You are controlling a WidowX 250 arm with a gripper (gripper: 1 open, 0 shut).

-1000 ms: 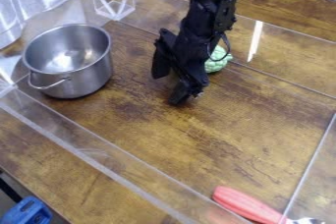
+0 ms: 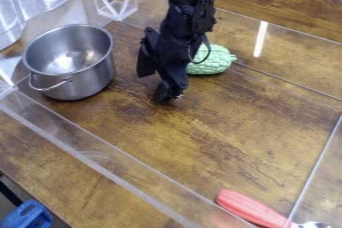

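The black robot gripper (image 2: 160,82) reaches down to the wooden tabletop in the centre of the camera view, its wrist and arm rising to the top edge. Behind it, to the right, lies a pale green corn-like object (image 2: 213,59), partly hidden by the arm. Whether the fingers are open or shut, or hold anything, is hard to make out in the dark shapes. A steel pot (image 2: 70,55) stands to the left of the gripper.
A red-handled utensil (image 2: 250,208) lies at the bottom right. A blue object (image 2: 30,215) sits at the lower left corner. Clear plastic edges border the work area. The lower middle and right of the table (image 2: 201,152) are otherwise bare.
The arm and gripper have shifted left, uncovering more of the green object. The pot and utensil are unmoved.
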